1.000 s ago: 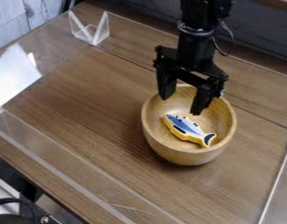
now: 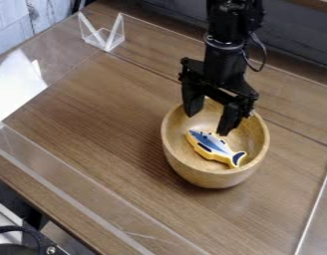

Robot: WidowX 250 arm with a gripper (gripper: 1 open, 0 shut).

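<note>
A light wooden bowl (image 2: 182,168) stands on the table, right of centre. Inside it lies a blue, white and yellow toy fish (image 2: 213,144), tilted diagonally. My black gripper (image 2: 210,118) hangs over the back part of the bowl, its two fingers spread open above and behind the fish, with nothing between them.
Bare wooden table (image 2: 107,134) extends left and in front of the bowl. A clear plastic stand (image 2: 103,32) is at the back left. A white patch (image 2: 12,83) lies at the left edge, and a dark border runs along the back.
</note>
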